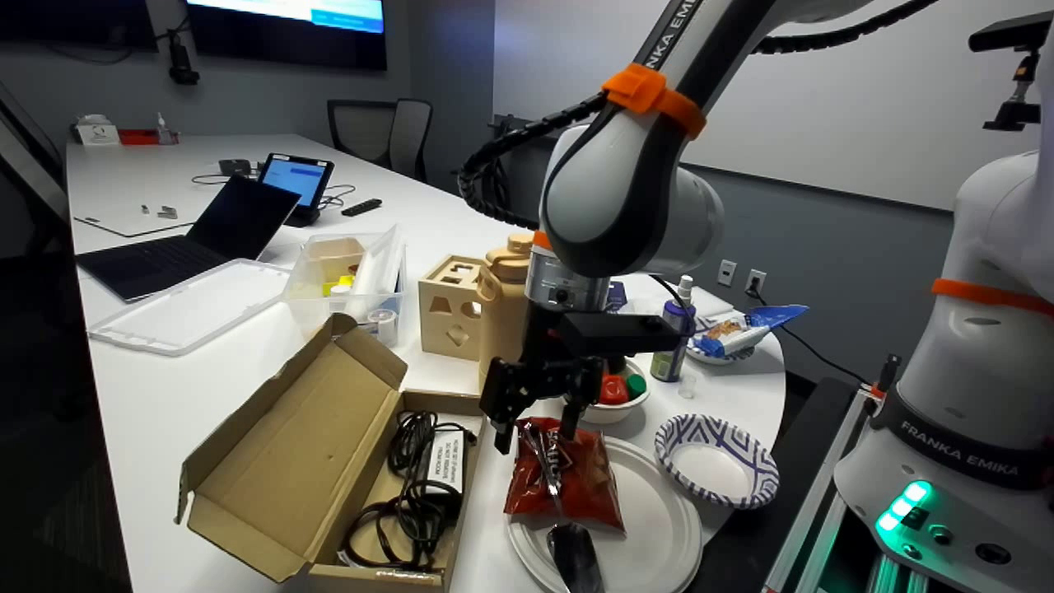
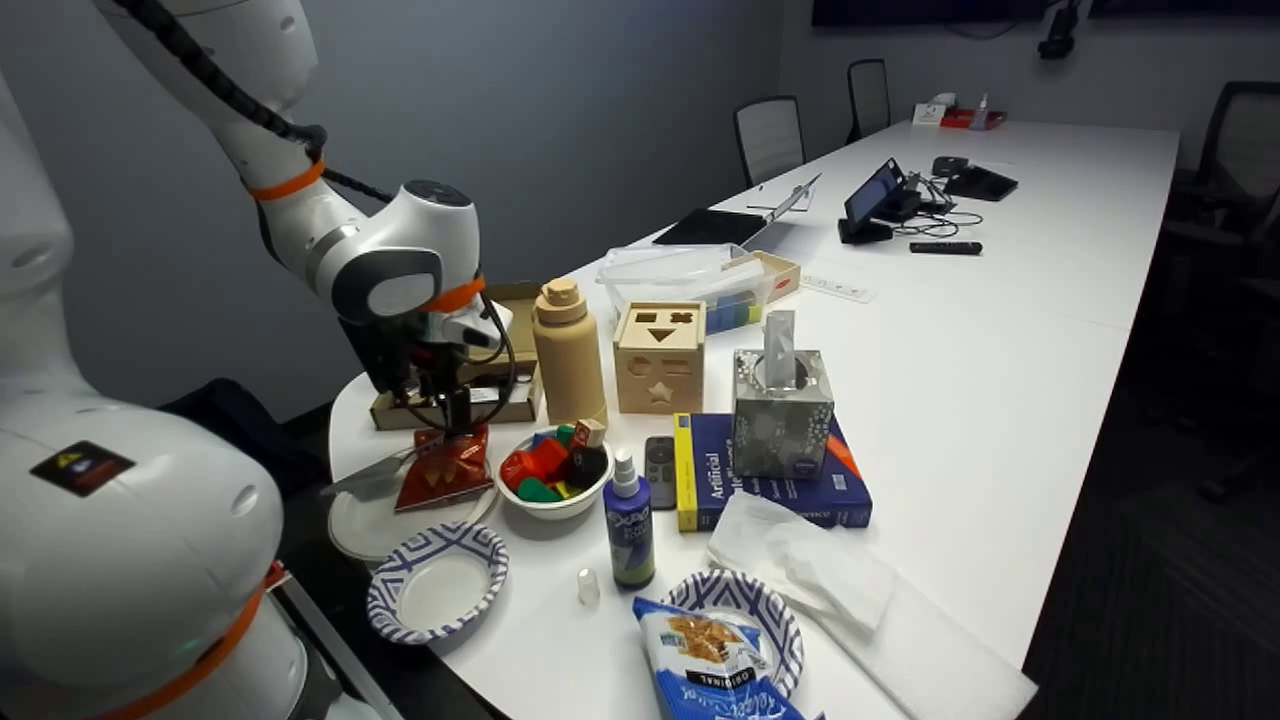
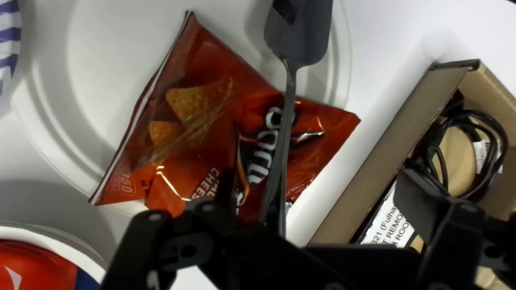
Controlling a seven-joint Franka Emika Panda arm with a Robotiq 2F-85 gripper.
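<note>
A red bag of chips [image 1: 578, 484] lies on a white plate [image 1: 662, 543]; the bag also shows in exterior view 2 [image 2: 444, 472]. Across it rests a black serving utensil, its broad blade [image 3: 302, 41] on the plate side and its thin handle [image 3: 284, 140] running over the bag. My gripper [image 1: 536, 431] is open just above the bag, near the handle's end. In the wrist view the handle runs down between the spread fingers, and nothing is gripped. The handle's far end is partly hidden by the gripper.
Close beside the plate is an open cardboard box [image 1: 286, 464] with black cables. A bowl of colored blocks [image 2: 555, 508], a tan bottle [image 2: 570, 360] and a wooden shape cube [image 1: 450, 316] stand behind. An empty patterned bowl [image 1: 682, 459] sits on the plate's other side.
</note>
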